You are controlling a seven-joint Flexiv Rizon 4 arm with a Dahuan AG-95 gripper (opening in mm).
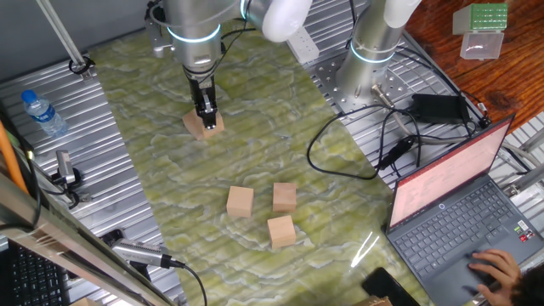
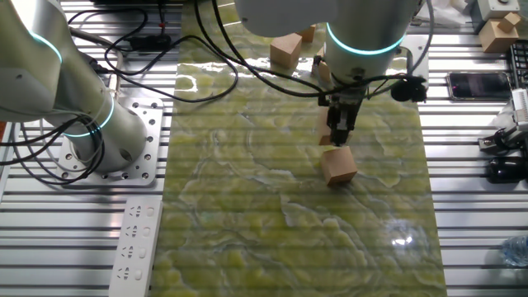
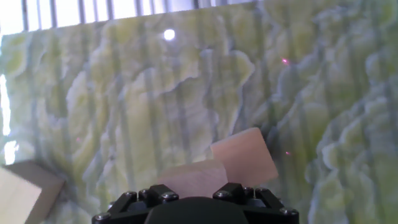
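My gripper (image 1: 208,126) points down over a pair of pale wooden blocks in the upper part of the mat. One block (image 2: 338,166) stands just past the fingertips in exterior view 2; another (image 2: 322,125) is partly hidden behind the gripper there. From the wrist, a pinkish block face (image 3: 245,157) shows right of centre, against a second block (image 3: 194,177) partly covered by the fingers (image 3: 231,194). A gap shows between the fingers there, but their tips are unclear. Whether either block is gripped cannot be made out.
Three more blocks, a left one (image 1: 240,201), a right one (image 1: 284,196) and a near one (image 1: 281,230), lie on the green mat (image 1: 183,242). A laptop (image 1: 455,217) and a looped black cable (image 1: 319,140) are to the right. A bottle (image 1: 44,114) stands left.
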